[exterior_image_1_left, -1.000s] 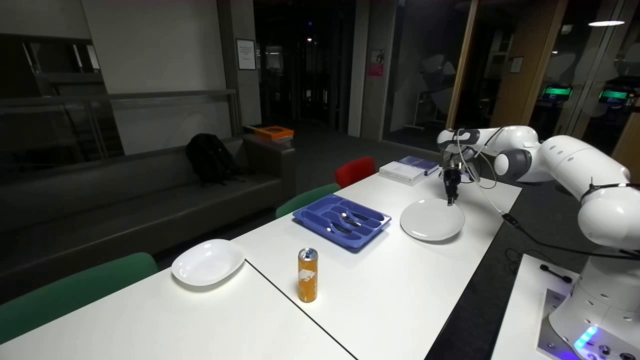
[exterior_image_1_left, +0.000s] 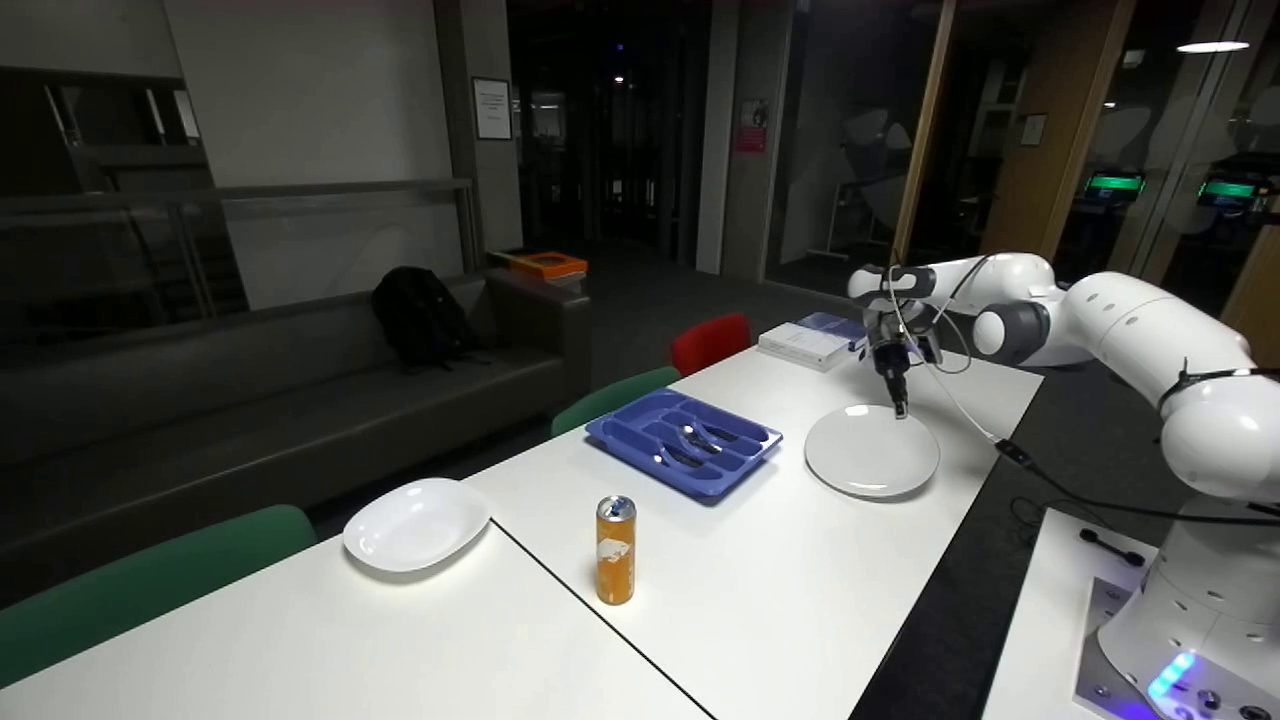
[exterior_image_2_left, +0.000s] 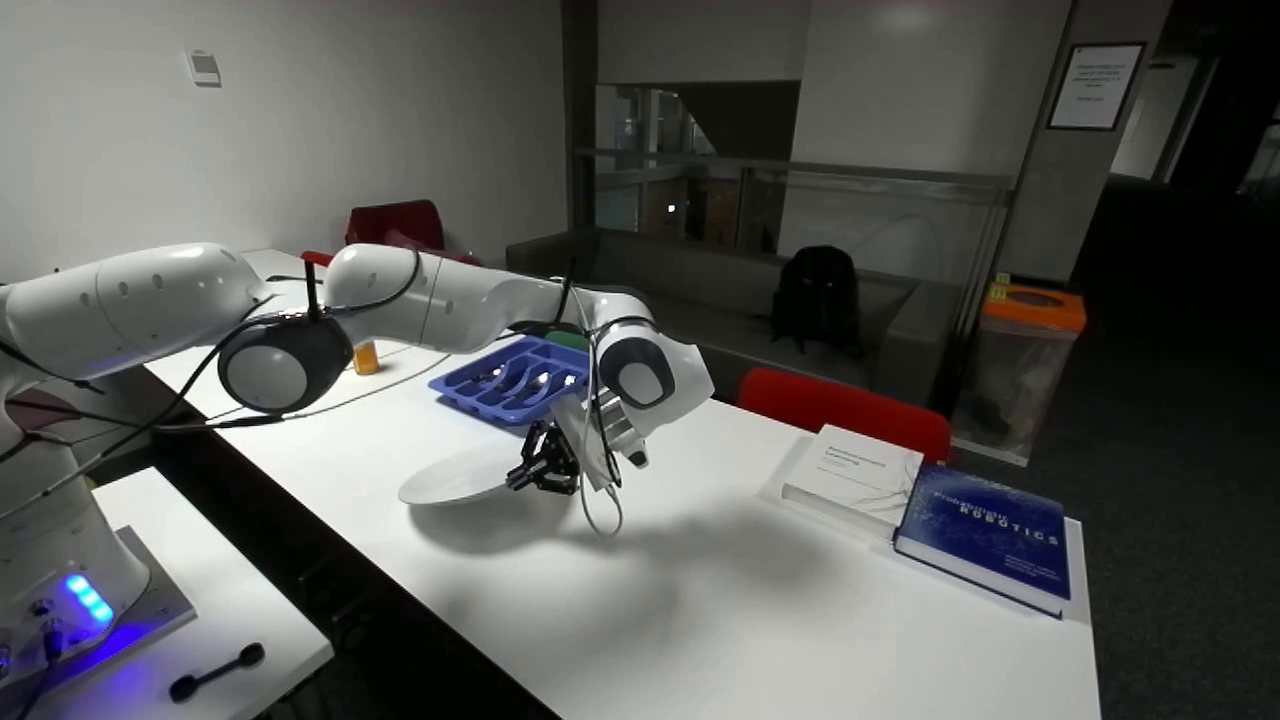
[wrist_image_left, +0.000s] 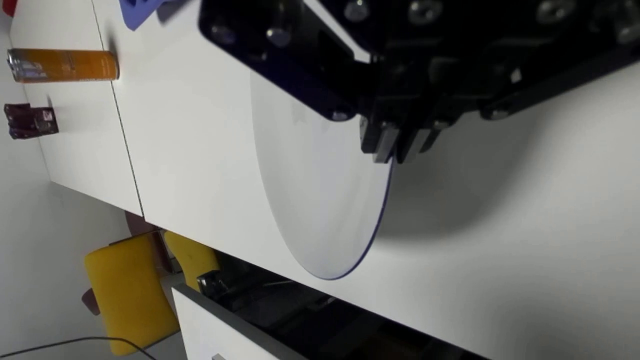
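A round white plate (exterior_image_1_left: 872, 454) is pinched at its far rim by my gripper (exterior_image_1_left: 900, 414), which is shut on it. In the second exterior view the plate (exterior_image_2_left: 456, 478) shows nearly edge-on and a little tilted, above its shadow on the table, and the gripper (exterior_image_2_left: 516, 480) meets its right edge. From the wrist the plate (wrist_image_left: 324, 192) extends left of the gripper, its rim passing between the fingertips. A second white dish (exterior_image_1_left: 416, 524) rests on the table at the left.
A blue cutlery tray (exterior_image_1_left: 708, 480) with utensils lies left of the plate. An orange can (exterior_image_1_left: 615, 552) stands nearer the camera. Two books (exterior_image_2_left: 854, 470) lie at the table's far end. Bare tabletop surrounds the held plate.
In exterior view 1 the plate has shifted slightly right and toward the camera and looks a bit larger. The wrist has swung left, while the gripper stays on the rim.
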